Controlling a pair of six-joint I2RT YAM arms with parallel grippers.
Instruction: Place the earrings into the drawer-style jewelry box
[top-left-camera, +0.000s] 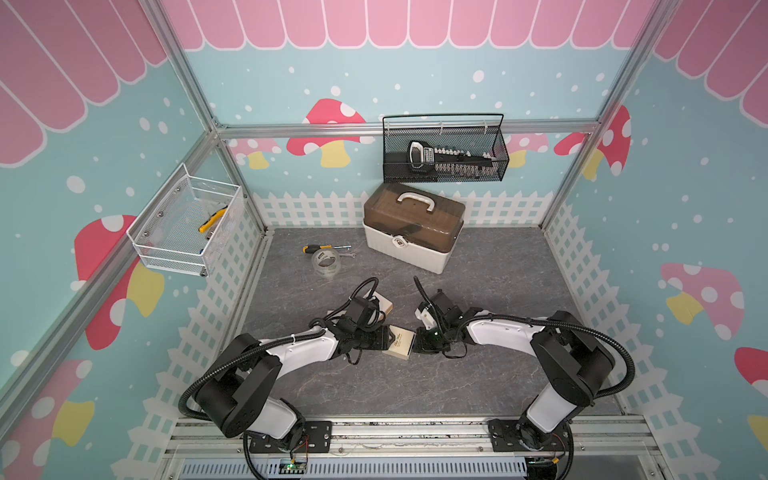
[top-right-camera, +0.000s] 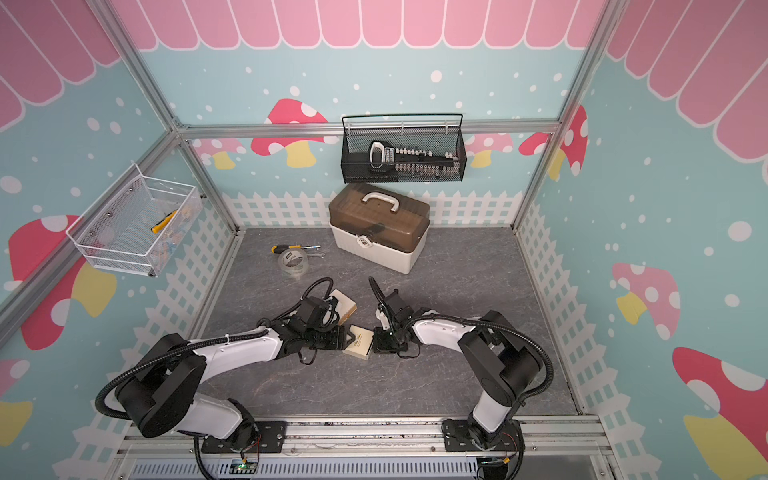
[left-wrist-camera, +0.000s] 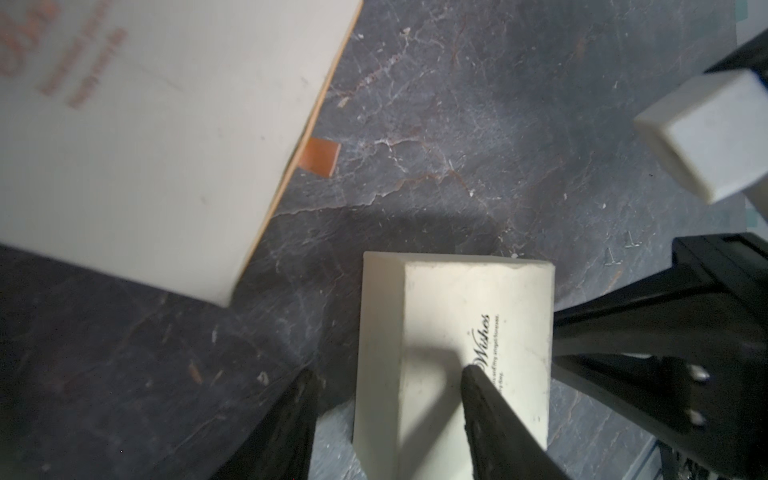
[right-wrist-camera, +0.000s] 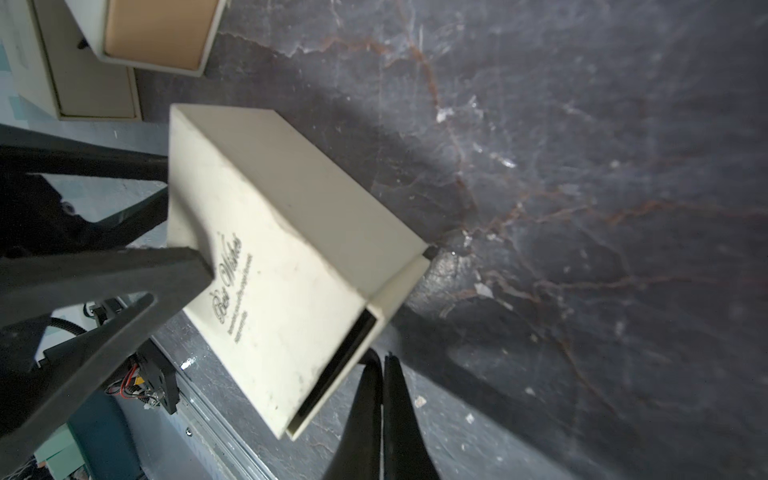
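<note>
A cream "Best Wishes" box rests on the worktop between my grippers, a dark slot along one end in the right wrist view (right-wrist-camera: 248, 272). My left gripper is part open over it, one finger against its printed face. My right gripper is shut at the box's slotted end, with the box's thin black pull tab held between its fingertips. A second pale box (left-wrist-camera: 144, 128) with a small orange tab (left-wrist-camera: 318, 156) lies behind. I cannot make out any earrings.
At the back stand a brown-lidded case (top-left-camera: 412, 224), a screwdriver (top-left-camera: 312, 249) and a tape roll (top-left-camera: 325, 262). Wire baskets (top-left-camera: 445, 152) hang on the walls. The worktop's right side is clear.
</note>
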